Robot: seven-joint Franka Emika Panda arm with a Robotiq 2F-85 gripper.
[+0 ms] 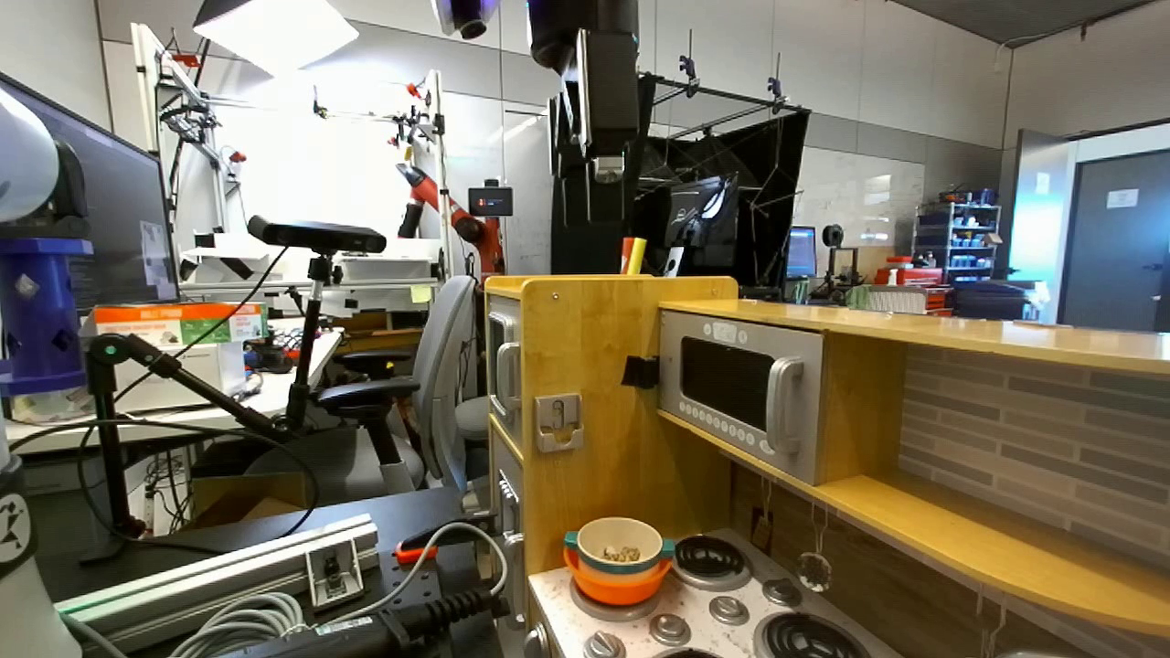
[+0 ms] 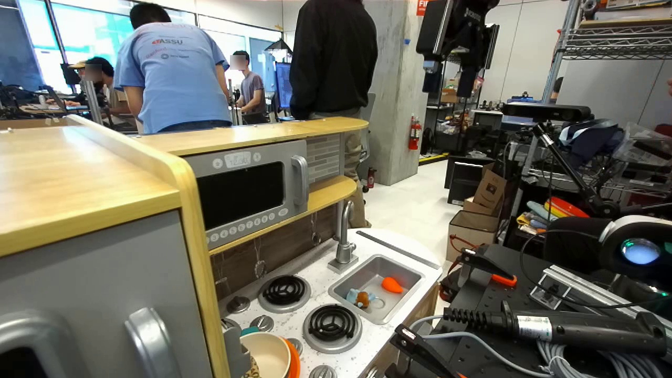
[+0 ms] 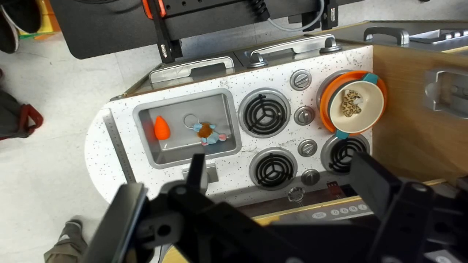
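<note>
My gripper stands open high above the toy kitchen, its fingers wide apart with nothing between them. In the wrist view, a cream bowl with teal handles [image 3: 370, 107] rests inside an orange pot [image 3: 324, 107] on a burner. A leopard-spotted item [image 3: 351, 104] lies in the bowl. The grey sink [image 3: 188, 103] holds an orange carrot-like toy [image 3: 162, 128] and a small blue-and-brown plush with a ring [image 3: 210, 135]. From the side, the gripper [image 2: 453, 79] hangs well above the counter in exterior view 2.
A toy microwave [image 1: 737, 384] and a wooden shelf [image 1: 987, 526] overhang the back of the counter. The tall wooden side panel [image 1: 614, 439] stands beside the bowl. A faucet [image 2: 344, 236] rises behind the sink. Open air surrounds the raised gripper.
</note>
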